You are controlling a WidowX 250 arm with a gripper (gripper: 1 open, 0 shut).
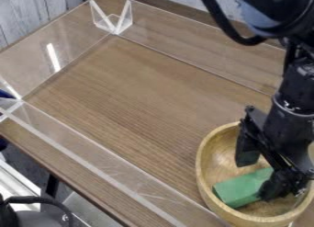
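Observation:
A round wooden bowl (211,164) sits at the bottom right of the table, with a green block (240,190) lying inside it. My black gripper (267,166) is down over the bowl from the right, its fingers around the upper and right part of the block's area, open. The far right of the block is hidden behind the gripper, and I cannot tell whether the fingers touch it.
The wooden table (128,93) is clear in the middle and left. Clear plastic edges run along the left side, and a clear bracket (113,19) stands at the back left. A black object (37,212) is at the bottom left corner.

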